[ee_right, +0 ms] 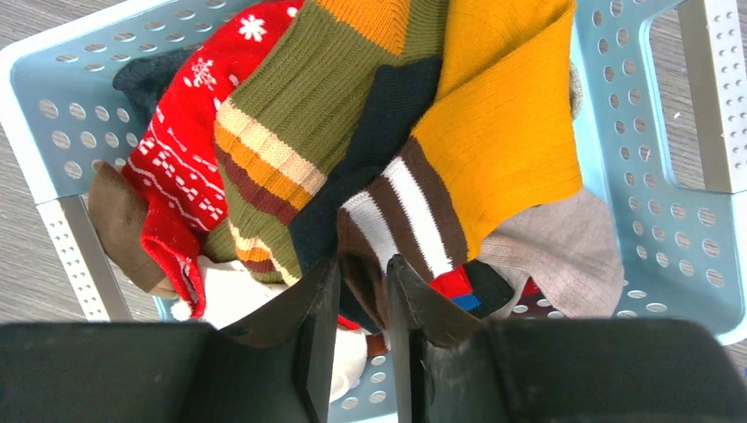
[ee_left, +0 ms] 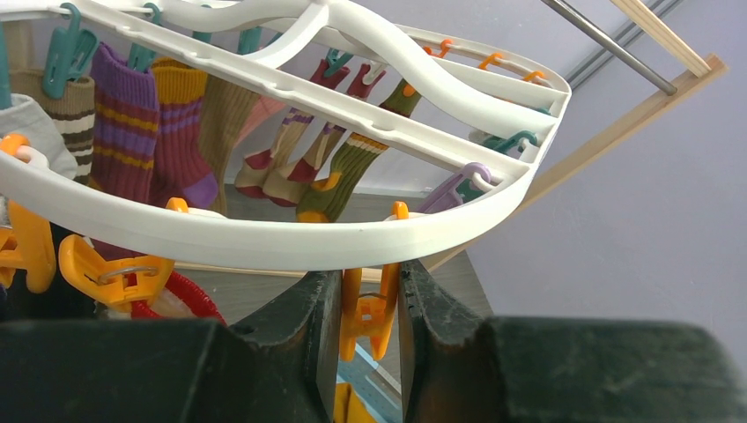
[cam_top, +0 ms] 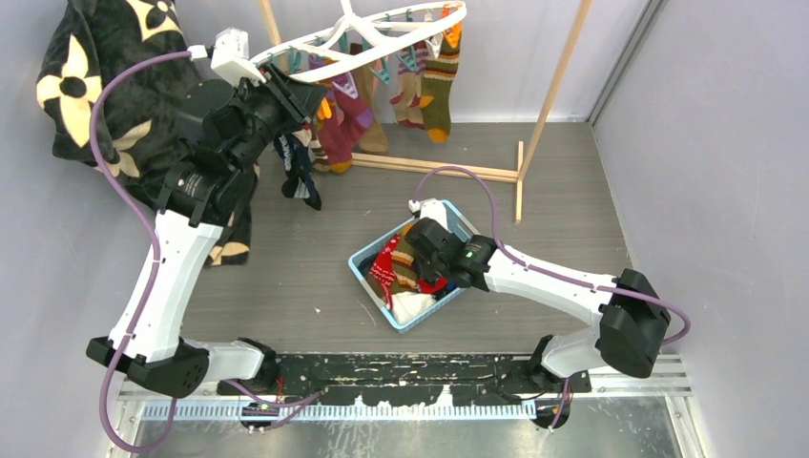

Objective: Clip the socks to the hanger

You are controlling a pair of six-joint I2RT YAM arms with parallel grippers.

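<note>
The white hanger [cam_top: 401, 43] hangs at the top of the top view, with several socks clipped to it. In the left wrist view, my left gripper is shut on an orange clip [ee_left: 380, 308] below the hanger's white rim. A blue basket [ee_right: 687, 238] holds loose socks. Over it is my right gripper, its fingers part open with a gap between them. The brown and white striped cuff of an orange sock [ee_right: 506, 132] lies in that gap; whether the fingers touch it, I cannot tell.
Other socks lie in the basket: a red patterned one [ee_right: 189, 150], a green striped one [ee_right: 291, 123] and a grey one [ee_right: 564, 256]. A wooden stand [cam_top: 549, 105] rises behind. Flowered dark fabric [cam_top: 105, 86] hangs at left. Bare floor surrounds the basket.
</note>
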